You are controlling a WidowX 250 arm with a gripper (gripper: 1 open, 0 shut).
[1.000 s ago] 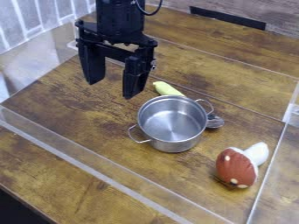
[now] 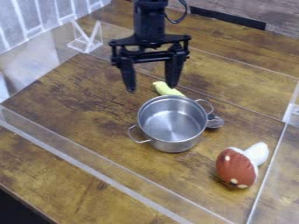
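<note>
The black gripper (image 2: 151, 76) hangs above the table behind a steel pot (image 2: 172, 124), its two fingers spread open with nothing seen between them. The pot has wire handles on both sides. A small pale yellow-green object (image 2: 167, 89) lies just behind the pot. At the front right lies a toy mushroom (image 2: 239, 168) with a red cap and white stem.
The wooden table (image 2: 70, 131) is clear on the left and at the front. Clear low panels run along its sides. A small metal piece (image 2: 214, 122) sits at the pot's right.
The arm has moved back and away from the camera, so the gripper now looks smaller and sits farther behind the pot. The pot and mushroom have not moved.
</note>
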